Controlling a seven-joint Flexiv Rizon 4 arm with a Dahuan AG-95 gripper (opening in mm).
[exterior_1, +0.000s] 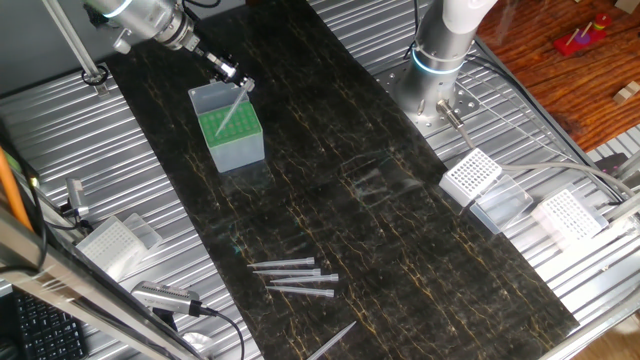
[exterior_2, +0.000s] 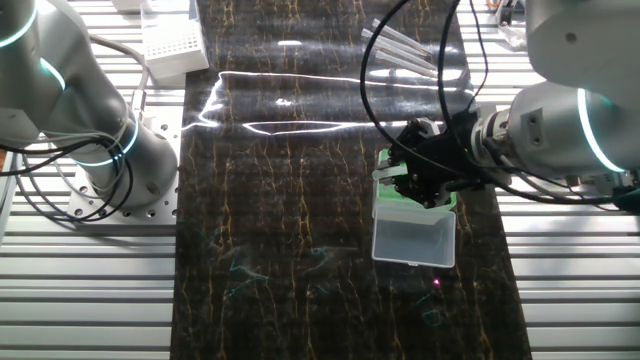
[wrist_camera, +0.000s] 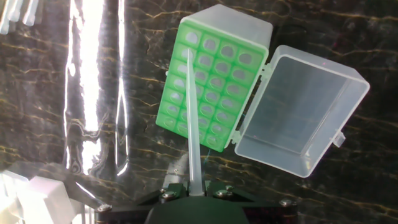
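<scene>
A long translucent pipette tip (wrist_camera: 193, 118) is held by its wide end in my gripper, which is shut on it. The thin end points out over the open tip box (exterior_1: 237, 152), slanting across its green perforated top (exterior_1: 232, 122). In the wrist view that end overlaps the far row of holes; whether it touches the rack cannot be told. The box's clear lid (wrist_camera: 301, 112) is hinged open to one side. From exterior view 2, my gripper hides much of the green top.
Several loose tips (exterior_1: 300, 273) lie on the dark marbled board, with another tip (exterior_1: 332, 340) near the front edge. White racks (exterior_1: 472, 175) stand at the right, and another rack (exterior_1: 112, 247) at the left. A second arm-like column (exterior_1: 435, 70) rises beside the board. The board's middle is clear.
</scene>
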